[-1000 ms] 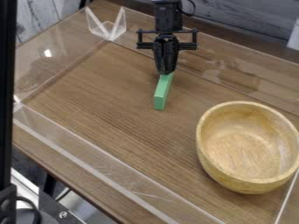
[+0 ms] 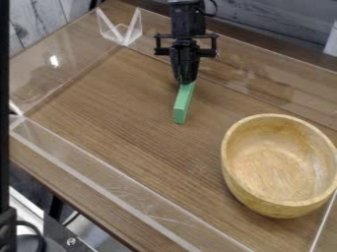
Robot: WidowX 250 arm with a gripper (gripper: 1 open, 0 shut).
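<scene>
My black gripper (image 2: 186, 77) hangs from the top centre of the camera view, its fingers pointing down at the upper end of a long green block (image 2: 183, 103) lying on the wooden surface. The fingertips look shut. Whether they touch the block or are just over it, I cannot tell.
A large light wooden bowl (image 2: 277, 162) stands at the lower right. Clear plastic walls or edges line the left side and top left of the wooden surface (image 2: 105, 148). The middle and lower left are otherwise clear.
</scene>
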